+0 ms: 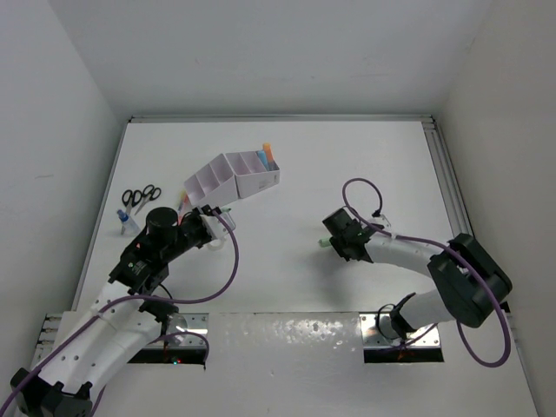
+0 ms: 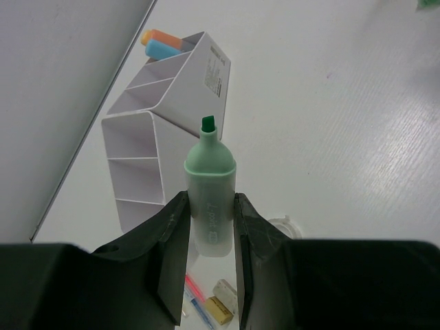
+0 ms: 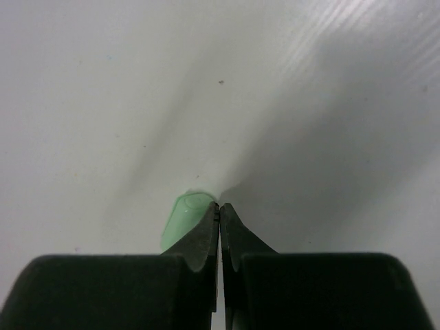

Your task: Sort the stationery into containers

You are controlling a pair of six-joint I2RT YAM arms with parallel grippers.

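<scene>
A green highlighter body [image 2: 212, 199], its dark green tip bared and pointing up, is gripped in my left gripper. The green marker cap [image 3: 185, 218] lies on the table, partly hidden behind the left finger of my right gripper. That gripper is shut with nothing between its fingers, and the cap lies outside them. From the top view, the cap [image 1: 326, 242] shows just left of the right gripper's tip. The white compartment container [image 2: 204, 82] holds an orange highlighter [image 2: 165, 38] and a blue highlighter [image 2: 160, 49] in an end compartment; the others look empty.
Scissors [image 1: 132, 197] and a blue-capped bottle [image 1: 127, 222] lie at the left side. Pens [image 2: 196, 289], an eraser [image 2: 218, 311] and a clear tape roll [image 2: 286, 226] sit near the left gripper. The table's centre and right back are bare.
</scene>
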